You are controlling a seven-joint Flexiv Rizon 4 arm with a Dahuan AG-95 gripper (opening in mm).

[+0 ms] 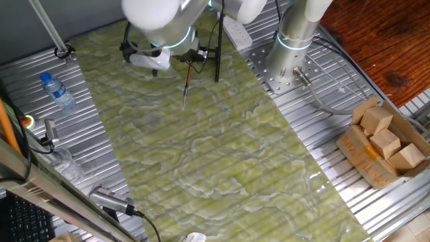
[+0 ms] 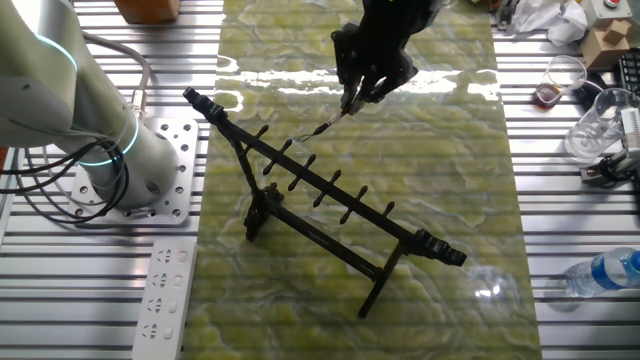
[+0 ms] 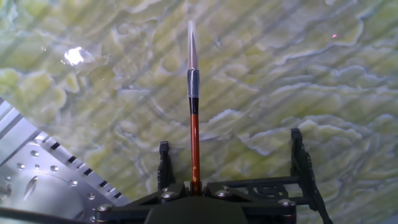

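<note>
A brush point(image 3: 195, 140) with a red-brown handle, dark and silver collar and pale tip points straight away from my gripper in the wrist view. The fingers are shut on its handle; the handle's rear end is hidden there. Exterior view 2 shows my dark gripper point(image 2: 362, 92) above the green mat, with the brush's rear end pointing toward a black rack point(image 2: 330, 187) with several pegs. The hanging loop at the brush's rear end appears close to the rack's top bar. From exterior view 1, the brush point(image 1: 186, 89) hangs below the gripper.
The green marbled mat point(image 1: 201, 154) is largely bare. A power strip point(image 2: 165, 300) lies beside the rack and the robot base point(image 1: 285, 64). A carton point(image 1: 363, 158) of wooden blocks stands at right; a water bottle point(image 1: 59, 93) is at left.
</note>
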